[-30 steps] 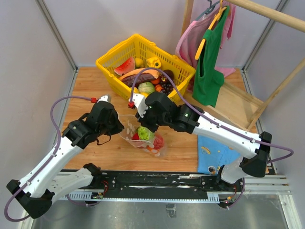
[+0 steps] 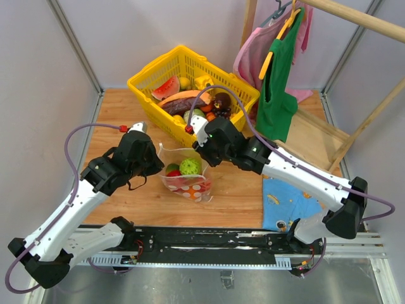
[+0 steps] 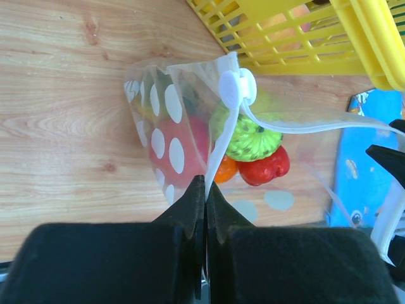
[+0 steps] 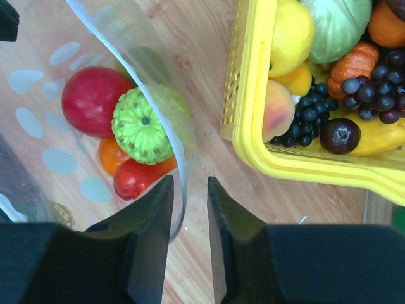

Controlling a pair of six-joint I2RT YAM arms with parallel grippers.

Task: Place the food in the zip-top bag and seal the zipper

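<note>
The zip top bag [image 2: 185,187], clear with white dots, holds a green gourd [image 3: 253,142], a red tomato [image 4: 95,101], an orange fruit and a red pepper [image 4: 136,180]. My left gripper is shut on the bag's rim at its left corner, the zipper strip running up from its fingertips with a white slider [image 3: 237,87] on it. My right gripper stands part open at the bag's right corner; the bag's zipper edge reaches down between its fingers, apparently not clamped.
The yellow basket [image 2: 142,88] of food stands behind the bag. A blue cloth [image 2: 281,202] lies to the right. Hanging garments [image 2: 278,95] on a wooden rack stand at the back right. The wood table is bare left of the bag.
My right gripper has moved rightward from over the bag to its right edge, uncovering the gourd. The left arm has shifted slightly.
</note>
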